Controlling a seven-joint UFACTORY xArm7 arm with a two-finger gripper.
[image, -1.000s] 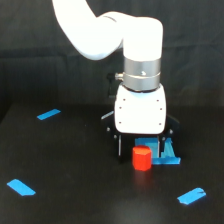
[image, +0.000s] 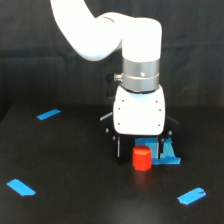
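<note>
A small red object (image: 142, 158) with a rounded outline shows just below the white body of my gripper (image: 140, 150), near the middle of the camera view. Behind it and to its right is a light blue piece (image: 167, 153), partly covered by the gripper and the red object. The dark fingers blend into the black background, so how far apart they stand, and whether they touch the red object, cannot be made out.
Blue strips lie on the black surface: one at the far left (image: 49, 114), one at the near left (image: 20, 187) and one at the near right (image: 191, 196). The left half between them looks clear.
My gripper appears very slightly lower than a second ago. The red object, the blue piece and the strips look unmoved.
</note>
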